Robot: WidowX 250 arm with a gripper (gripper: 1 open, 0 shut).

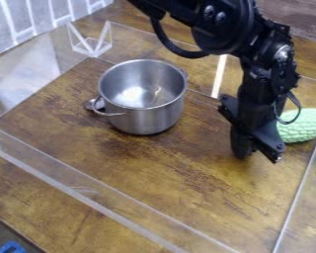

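Observation:
A steel pot (142, 97) with side handles stands upright left of centre on the wooden table, apparently empty. My black gripper (248, 138) is low over the table right of the pot, fingertips pointing down; the dark fingers hide whether anything is between them. A pale green bumpy object, like a toy corn cob (303, 126), lies at the right edge, just behind the gripper and partly hidden by it.
Clear plastic walls border the wooden table (121, 173) at the left and right. The front middle of the table is bare. A blue item shows at the bottom-left corner.

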